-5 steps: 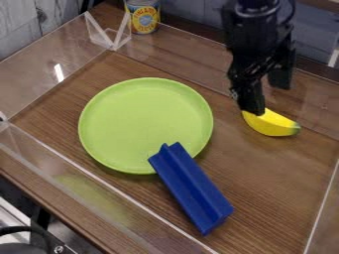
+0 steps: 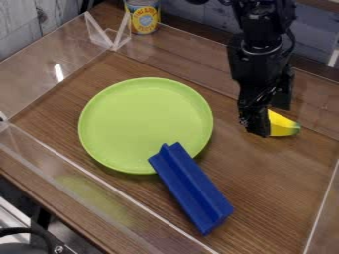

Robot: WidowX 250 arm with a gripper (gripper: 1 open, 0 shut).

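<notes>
My black gripper (image 2: 265,114) is open and low over a yellow banana-like object (image 2: 281,126) on the right of the wooden table, its lower fingers just at or above the object's left part, which they partly hide. A green plate (image 2: 143,124) lies at centre left, and a long blue block (image 2: 192,189) lies diagonally below it.
A can (image 2: 143,16) stands at the back left. Clear plastic walls border the table (image 2: 265,198) at the left. The front right and the back middle of the table are bare.
My gripper has moved down toward the yellow object and now covers part of it. The plate and blue block are unchanged.
</notes>
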